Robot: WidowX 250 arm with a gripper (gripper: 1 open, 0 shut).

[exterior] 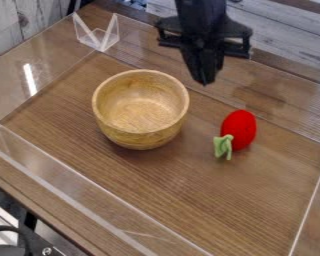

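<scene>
A red object with a pale green end [239,132] lies on the wooden table to the right of a wide, light wooden bowl [140,108]. My dark gripper [206,61] hangs over the back of the table, behind and above both, apart from them. How far its fingers are open is hard to tell; I see nothing held in them.
The table [176,205] is bare across the front and right. A clear angular object [96,30] stands at the back left. A dark round item [5,240] is at the near left edge, with a cable running there.
</scene>
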